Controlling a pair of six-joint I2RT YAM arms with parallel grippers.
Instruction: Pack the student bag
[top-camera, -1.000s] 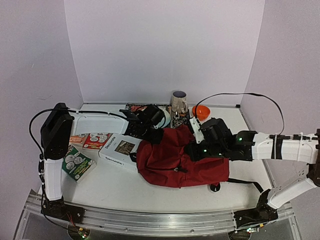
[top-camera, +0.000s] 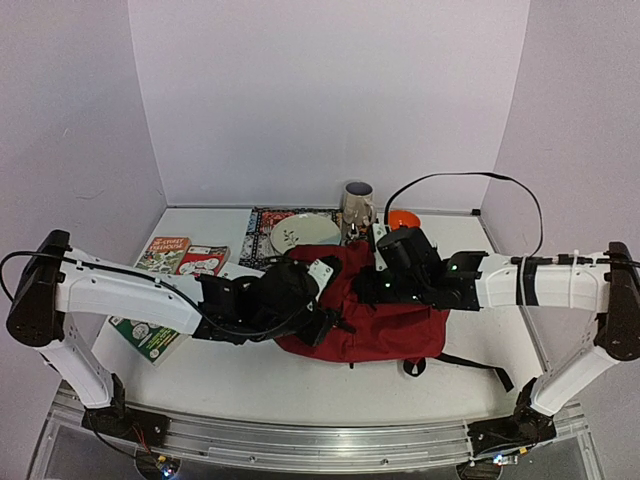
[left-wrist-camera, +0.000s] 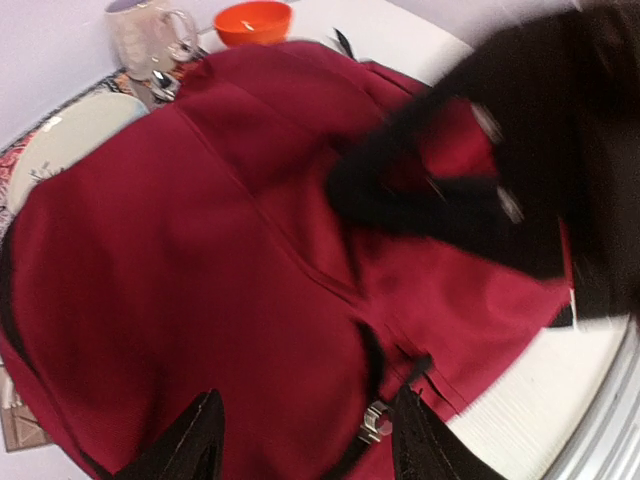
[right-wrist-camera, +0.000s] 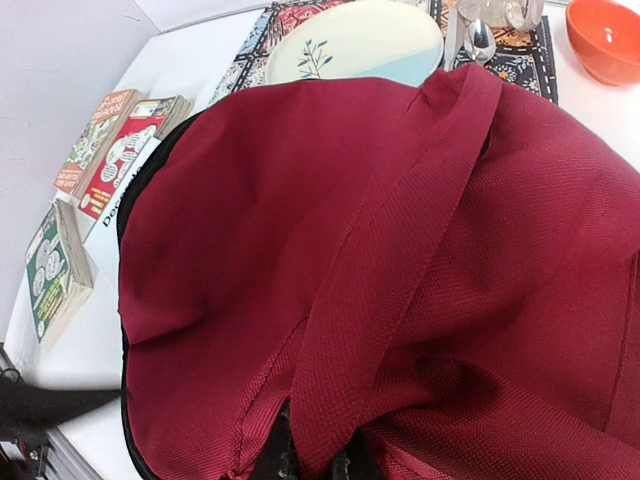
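Note:
The red bag (top-camera: 385, 335) lies on the table, its cloth crumpled. My left gripper is open over the bag's front panel, with the zipper pull (left-wrist-camera: 376, 420) showing near its right finger; nothing is clamped between the fingers. A fold of the bag's red cloth (right-wrist-camera: 385, 280) rises from my right gripper, which is shut on it. At the left of the table are an orange book (top-camera: 163, 254), a red book (top-camera: 203, 261) and a green book (top-camera: 150, 338). Mostly hidden behind the bag is a white box (right-wrist-camera: 108, 235) lettered "Decorate".
Behind the bag, a patterned mat (top-camera: 258, 225) bears a plate (top-camera: 303, 231) and cutlery (right-wrist-camera: 480, 42). A mug (top-camera: 357, 203) and an orange bowl (top-camera: 403, 218) stand at the back. The table's front strip is clear; a black strap (top-camera: 475, 365) trails right.
My left gripper has swung from the bag's upper left edge toward the front, near the zipper pull. The right gripper, still on the cloth, has shifted slightly left, and the bag with it.

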